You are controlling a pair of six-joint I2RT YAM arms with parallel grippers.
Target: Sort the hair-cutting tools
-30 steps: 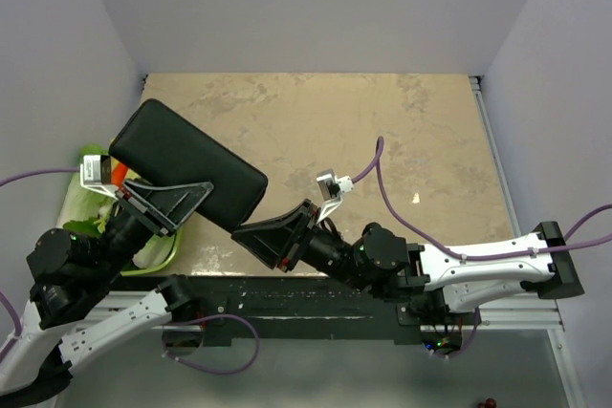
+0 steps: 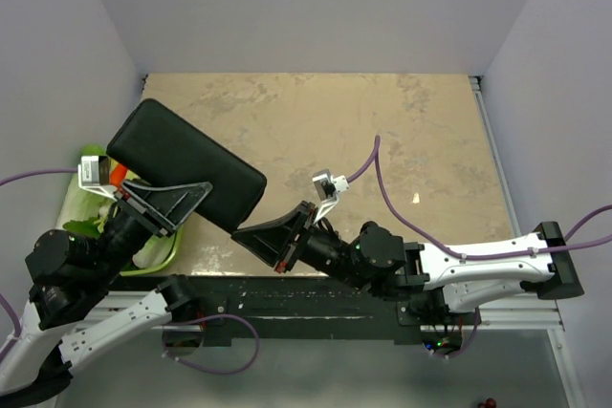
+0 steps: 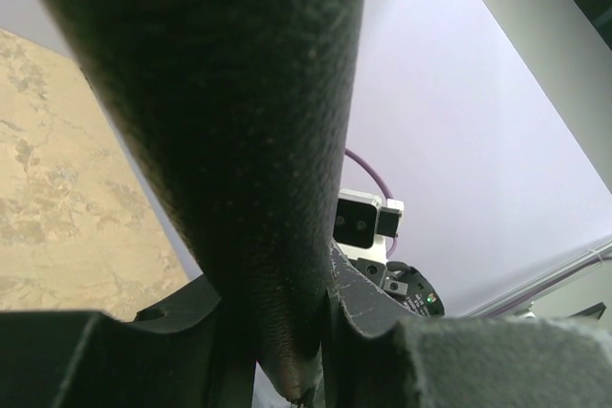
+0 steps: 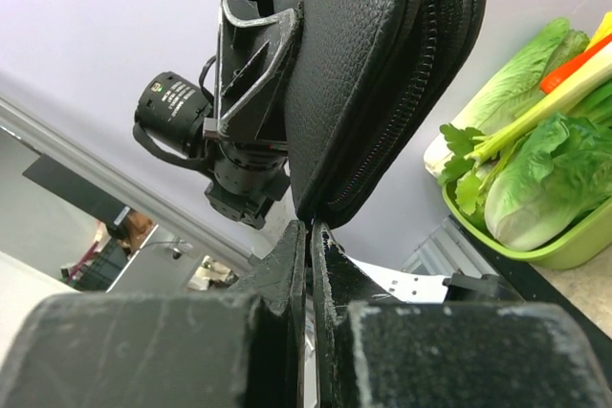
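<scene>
A black zippered leather case [image 2: 182, 150] is held up in the air by my left gripper [image 2: 196, 193], which is shut on it; in the left wrist view the case [image 3: 220, 102] fills the middle between the fingers. My right gripper [image 2: 253, 236] is shut at the case's lower right corner. In the right wrist view its fingertips [image 4: 295, 246] meet just below that zippered corner [image 4: 373, 93]; whether they pinch a zip pull is too small to tell. No hair cutting tools show, and the inside of the case is hidden.
A green basket [image 4: 564, 250] with lettuce, celery and a carrot sits at the left, partly under the case and left arm. The beige board [image 2: 335, 131] is clear behind the grippers. Grey walls enclose it on the back and sides.
The case has shifted very slightly left and the right gripper barely moved; otherwise things look the same.
</scene>
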